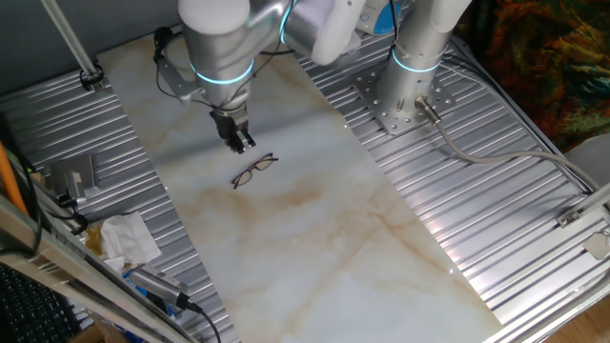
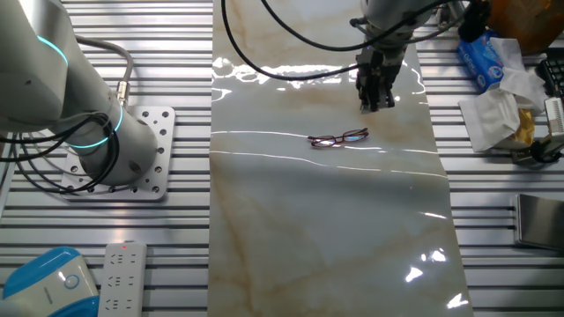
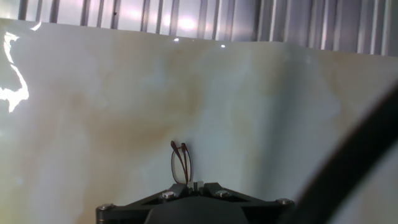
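Observation:
A pair of dark-framed eyeglasses (image 1: 254, 171) lies on the marbled sheet with its temples folded. My gripper (image 1: 245, 146) hangs above the sheet, a short way from the eyeglasses and towards the back in exterior view 1. In exterior view 2 the gripper (image 2: 377, 107) is above and to the right of the eyeglasses (image 2: 338, 139), apart from them. From the wrist, the fingers of the gripper meet at the bottom centre, with nothing visible between them. The eyeglasses (image 3: 180, 163) appear just beyond the fingertips, partly hidden behind them.
The marbled sheet (image 1: 315, 257) is otherwise bare, with wide free room. Loose cables cross above it in exterior view 2. Along one side lie white tissue (image 1: 129, 238) and a silver cylindrical device (image 1: 157, 283). The arm's base plate (image 1: 389, 110) stands on the slatted table opposite.

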